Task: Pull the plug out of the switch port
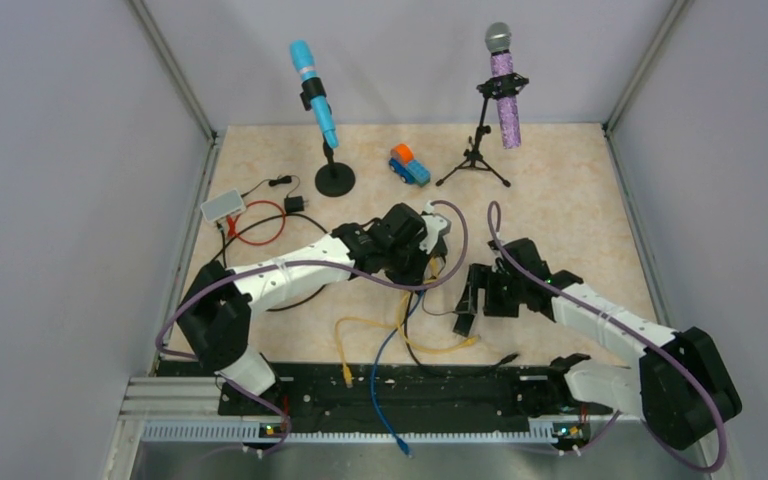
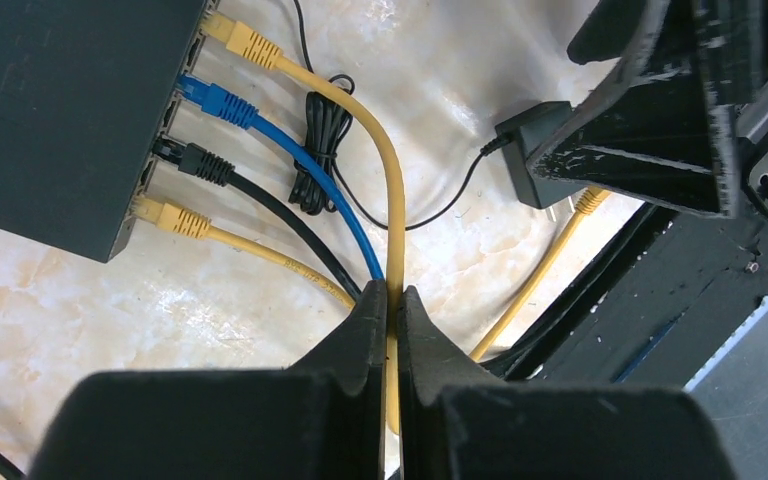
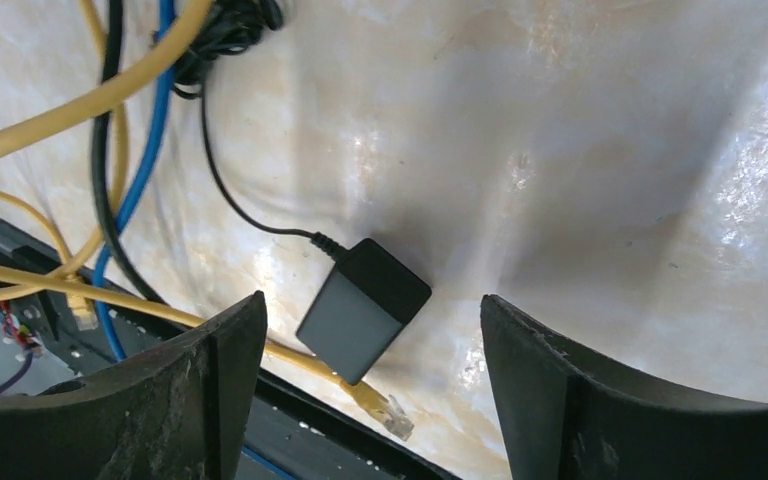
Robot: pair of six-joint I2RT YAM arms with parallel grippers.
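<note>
In the left wrist view the dark network switch lies at the upper left. Yellow plugs, a blue plug and a black plug sit in its ports. The upper yellow cable curves down to my left gripper, whose tips are shut on it, some way from its plug. From above, the left arm covers the switch. My right gripper stands open over the black power adapter, its fingers apart from it.
A loose yellow cable end lies beside the adapter at the table's front edge. A blue cable end hangs over that edge. A toy car and microphone stands stand at the back. The right of the table is clear.
</note>
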